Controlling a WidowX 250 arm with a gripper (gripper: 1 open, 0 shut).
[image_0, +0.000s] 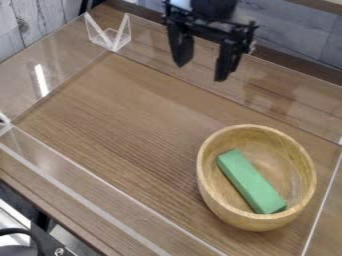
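Observation:
My dark gripper (207, 48) hangs over the back middle of the wooden table, open, its two fingers apart with nothing visible between them. Below and to its right, a round wooden bowl (214, 180) holds a green rectangular block (249, 180), lying lengthwise at a slant inside it.
A small clear, wire-like object (110, 32) stands at the back left. The left and middle of the tabletop (107, 130) are bare. The table's edges show at the left.

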